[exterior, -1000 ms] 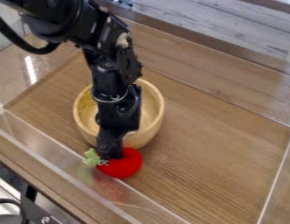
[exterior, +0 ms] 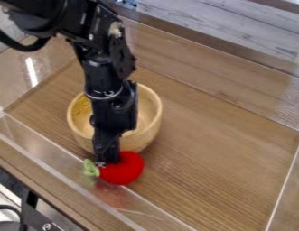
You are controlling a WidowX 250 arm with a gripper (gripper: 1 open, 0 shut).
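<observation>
My black gripper (exterior: 108, 149) reaches down in front of a yellow bowl (exterior: 149, 117), hiding much of it. Its tip is at a red object with a green top (exterior: 123, 170), like a strawberry or vegetable, lying on the wooden table (exterior: 212, 171) just in front of the bowl. Whether the fingers are closed on it is hard to tell.
The table is clear to the right and behind the bowl. A ledge runs along the near left edge, with dark cables at the lower left corner. A pale wall or board stands at the back right.
The gripper and bowl have shifted slightly to the left. The red object has barely moved.
</observation>
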